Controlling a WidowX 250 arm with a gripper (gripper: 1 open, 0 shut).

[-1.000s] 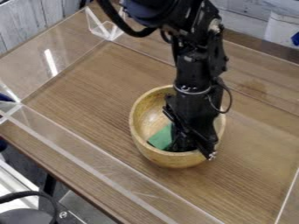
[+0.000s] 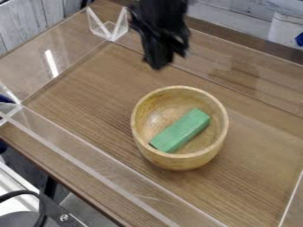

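A round tan bowl stands on the wooden table, right of the middle, with a green oblong block lying in it. My dark arm is blurred at the top of the view, up and away from the bowl. I cannot make out its fingers or whether they hold anything.
A small clear V-shaped plastic piece is at the back left. A blue item sits at the left edge and another at the top right. Black cables lie at the lower left. The table around the bowl is largely clear.
My arm has risen out of the bowl to the top of the view. The green block, partly hidden earlier, now shows whole in the bowl.
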